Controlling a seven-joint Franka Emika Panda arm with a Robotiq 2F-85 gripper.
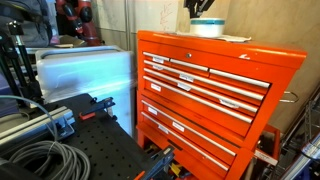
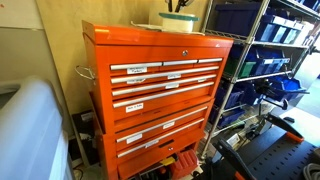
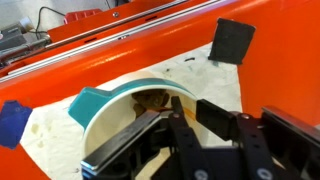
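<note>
On top of the red tool chest stands a round tub, white with a teal band. Seen from above in the wrist view, the tub has a pale rim and brown contents inside. My gripper reaches over the tub's right side, its fingers a little apart with pale background between them. In exterior view 2 the gripper is at the top edge, above the tub. Whether a fingertip touches the rim cannot be told.
A pale sheet under the tub carries dark patches, one a black square. Left of the chest is a white bin; a black perforated table lies in front. Shelves with blue bins stand beyond the chest.
</note>
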